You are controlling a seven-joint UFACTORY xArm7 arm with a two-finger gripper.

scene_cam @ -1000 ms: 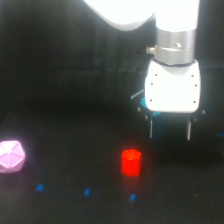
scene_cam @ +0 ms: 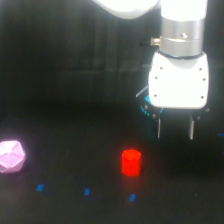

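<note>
My gripper (scene_cam: pixel 176 130) hangs at the upper right, its white body above two thin dark fingers that stand well apart. It looks open, and nothing shows between the fingers. Lower and to the left of it, a small red cylinder-like block (scene_cam: pixel 131 163) stands on the dark surface, clear of the gripper. A pink faceted ball-like object (scene_cam: pixel 11 156) sits at the far left, partly cut off by the frame's edge.
Small blue marks (scene_cam: pixel 87 191) dot the dark table in front. Something blue (scene_cam: pixel 147 102) shows beside the gripper's body, too dim to make out. Dark cloth hangs at the back. Between the pink and red objects the surface is clear.
The arm and gripper have shifted a little to the right and slightly up in the picture. The red block and pink object have stayed where they were.
</note>
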